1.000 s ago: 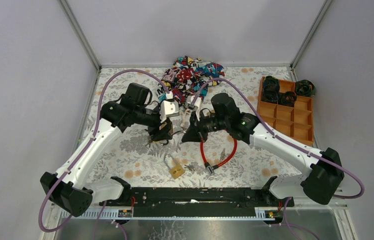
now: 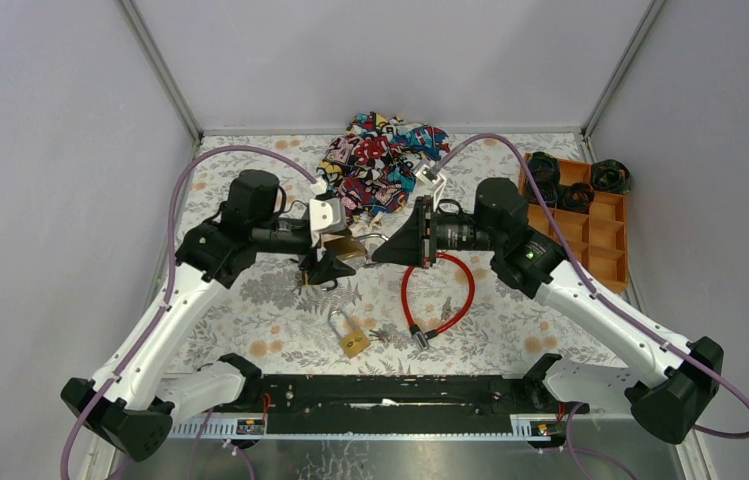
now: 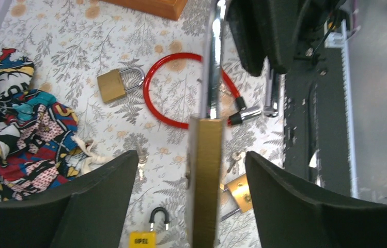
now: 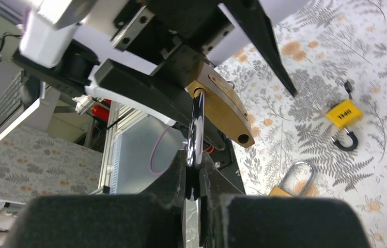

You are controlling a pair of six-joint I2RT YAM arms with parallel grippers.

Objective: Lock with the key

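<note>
A brass padlock (image 2: pixel 345 246) hangs in the air between both arms. My right gripper is shut on its silver shackle (image 4: pixel 197 121). One shackle leg enters the body; the other hole (image 4: pixel 244 138) in the same face is empty, so the padlock is unlocked. My left gripper is open, its two fingers on either side of the padlock body (image 3: pixel 205 175), with gaps showing in the left wrist view. Small keys (image 3: pixel 236 161) lie on the table beside another brass padlock (image 3: pixel 241 193). No key shows in the held padlock.
A red cable lock (image 2: pixel 471 290) lies right of centre. A yellow padlock (image 4: pixel 344 113) with a dark shackle and another brass padlock (image 3: pixel 111 86) also rest on the table. Patterned cloth (image 2: pixel 375 155) is at the back; an orange compartment tray (image 2: pixel 605 235) stands at the right.
The right gripper has moved right and a little up in the top view. The left gripper has turned and stands open around the padlock body, which now shows between the arms.
</note>
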